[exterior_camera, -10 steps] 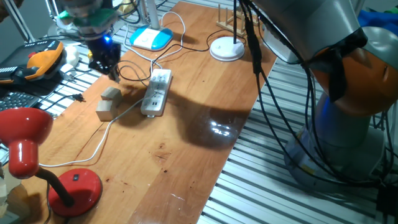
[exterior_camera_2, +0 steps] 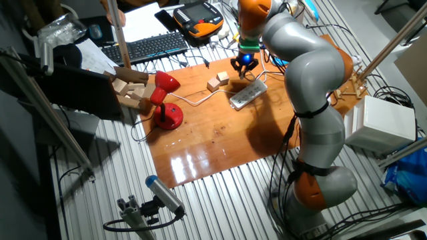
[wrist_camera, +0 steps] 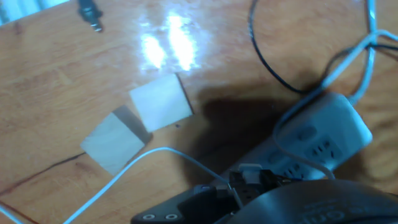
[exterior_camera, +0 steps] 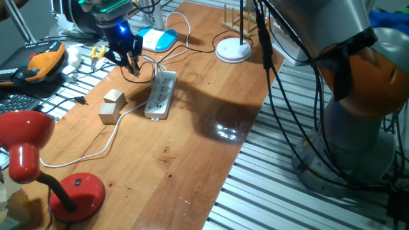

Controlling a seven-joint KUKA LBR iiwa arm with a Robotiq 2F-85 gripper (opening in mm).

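Note:
My gripper [exterior_camera: 133,69] hangs in the air over the far part of the table, near the white power strip [exterior_camera: 161,94] and past the two wooden blocks. In the wrist view its dark fingers [wrist_camera: 180,206] reach in from the bottom edge, overlapping part of the strip. How far the fingers stand apart is not clear, and no held object shows. The nearer block [exterior_camera: 109,114] and the farther block [exterior_camera: 115,97] rest close together on the wood, left of the strip. From the wrist, one block [wrist_camera: 163,102] lies beside the other [wrist_camera: 115,140].
A white cable [wrist_camera: 166,149] runs past the blocks to the strip. A red lamp [exterior_camera: 78,197] stands at the near left, a white round base [exterior_camera: 233,50] farther back. Several wooden pieces [exterior_camera_2: 133,90] fill a box by the lamp. The table's near middle [exterior_camera: 160,172] is clear.
In exterior view 1 my gripper has moved rightward and slightly up, away from the blocks and toward the power strip's far end. The blocks and strip have stayed in place.

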